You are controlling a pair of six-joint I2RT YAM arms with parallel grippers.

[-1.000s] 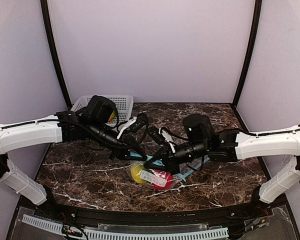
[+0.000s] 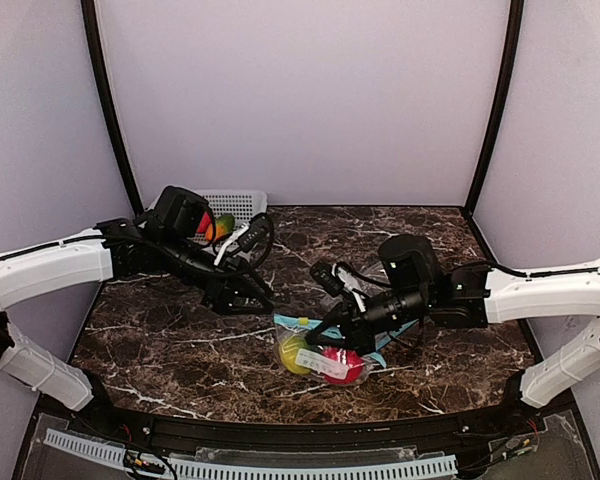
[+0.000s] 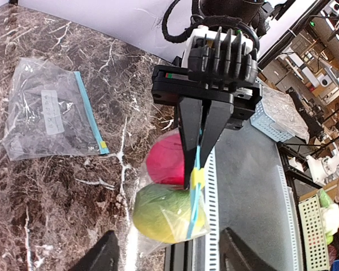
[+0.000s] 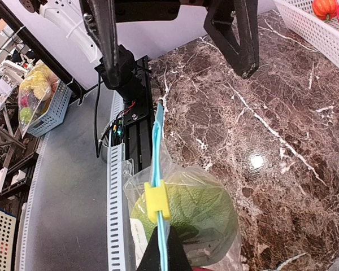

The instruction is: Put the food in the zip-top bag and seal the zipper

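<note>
A zip bag [image 2: 315, 355] holding a yellow-green fruit [image 3: 161, 217] and a red item [image 3: 161, 161] rests in front of my right gripper [image 2: 325, 330], which is shut on its blue zipper band near the yellow slider [image 3: 196, 178]. The slider also shows large in the right wrist view [image 4: 157, 200]. My left gripper [image 2: 258, 300] has its fingers apart with nothing between them, just left of and above the bag's zipper end; in the left wrist view its blurred fingertips are at the bottom edge.
An empty zip bag [image 3: 48, 118] lies flat on the marble table [image 2: 170, 370], behind the right arm. A white basket [image 2: 240, 200] with colourful produce stands at the back left. The table's front left is clear.
My left gripper has let go of the zipper end and moved left and toward the back. My right gripper has shifted slightly right and down with the bag.
</note>
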